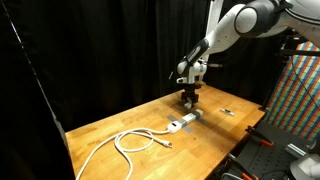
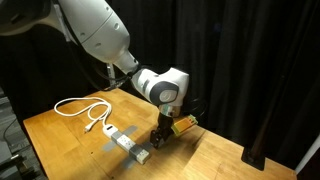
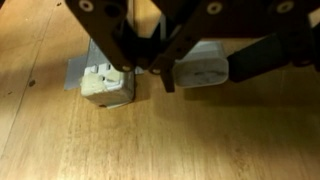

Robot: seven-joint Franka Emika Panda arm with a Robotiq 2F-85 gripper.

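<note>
Low over the table, my gripper (image 1: pixel 189 99) points downward beside the far end of a white power strip (image 1: pixel 184 122). In the wrist view a small pale block (image 3: pixel 201 70) shows between the dark fingers, and my gripper is shut on it. Close by on the left of that view lies the end of the power strip (image 3: pixel 107 86), apart from the block. The second exterior view has my gripper (image 2: pixel 160 134) just behind the strip (image 2: pixel 127 144); the arm hides most of the block there.
The strip's white cord (image 1: pixel 122 140) is looped over the table, with its plug near the strip's near end. Grey tape lies across the strip. An orange piece (image 2: pixel 184 125) shows beside the gripper. A small light item (image 1: pixel 228 112) lies at the right. Black curtains stand behind.
</note>
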